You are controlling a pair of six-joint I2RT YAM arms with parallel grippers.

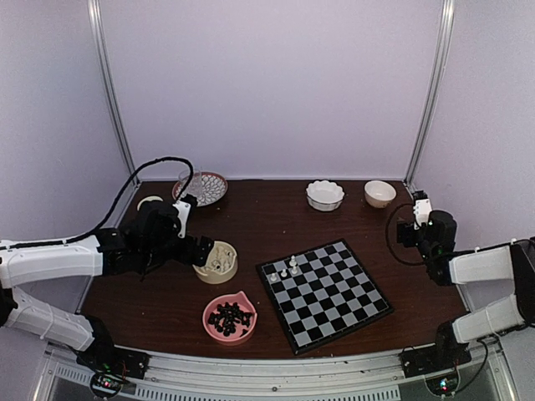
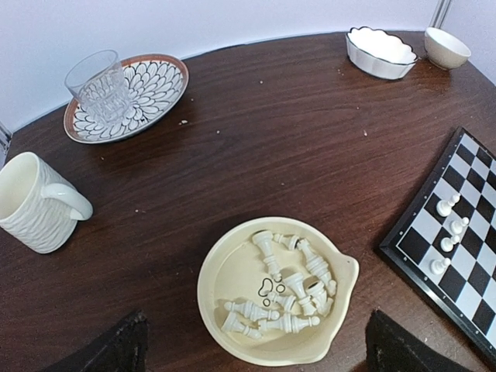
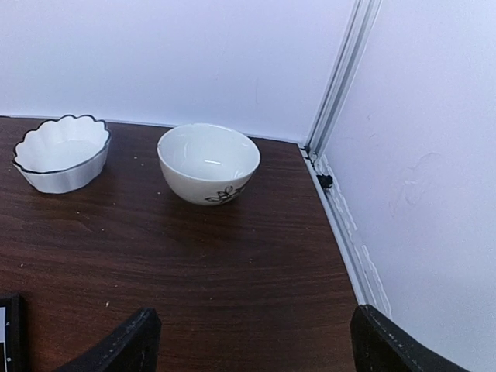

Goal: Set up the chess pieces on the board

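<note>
On the table lies the black-and-grey chessboard (image 1: 326,294); several white pieces stand near its far left corner, among them a pawn (image 2: 439,266). A cream bowl (image 2: 211,287) holds several white chess pieces (image 2: 289,323) lying in a heap. Black pieces (image 1: 229,319) fill the pink bowl (image 1: 212,327) nearer the front. My left gripper is open beside and above the cream bowl, its fingers wide apart and empty. Over at the right edge, away from the board, my right gripper stands with its fingers apart and nothing between them.
At the back left are a patterned plate (image 2: 164,102) with a clear glass (image 2: 97,85) on it and a white mug (image 2: 31,203). A scalloped bowl (image 3: 66,159) and a round white bowl (image 3: 208,167) stand at the back right. Bare tabletop lies between.
</note>
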